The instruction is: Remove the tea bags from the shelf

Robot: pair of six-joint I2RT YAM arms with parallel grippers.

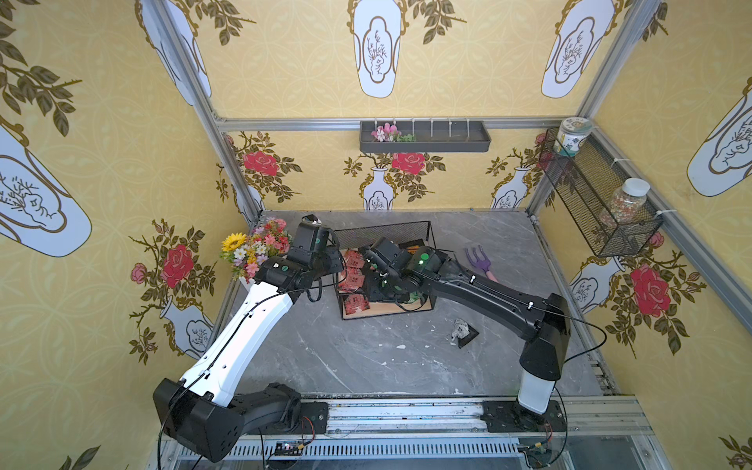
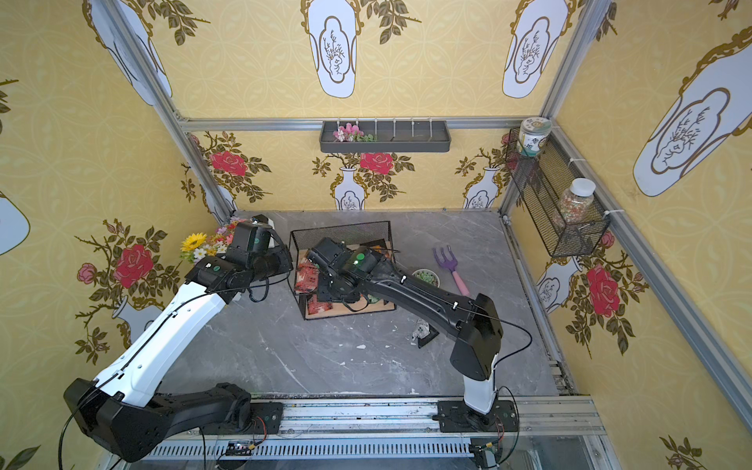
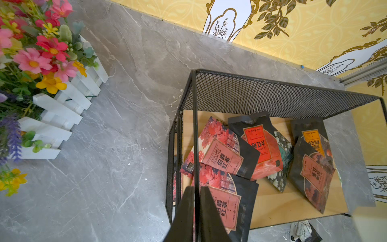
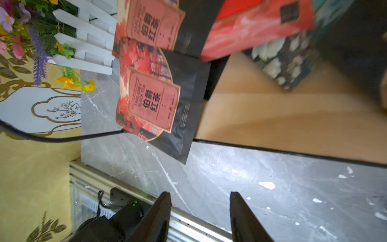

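A wire shelf (image 1: 384,315) with wooden boards holds several foil tea bags: pink Earl Grey (image 3: 221,157), red (image 3: 260,145) and dark ones (image 3: 312,173). My left gripper is shut at the shelf's left end on its thin black upright. My right gripper is open with nothing between its fingers, over the shelf's front part. An Earl Grey bag (image 4: 157,104) lies ahead of its fingertips, reaching past the board's edge.
A flower planter (image 3: 68,113) stands left of the shelf. A purple fork (image 2: 449,266), a bowl (image 2: 425,277) and a small dark-and-silver object (image 2: 423,333) are on the right. A wall basket (image 1: 595,203) with jars hangs right. Front counter is clear.
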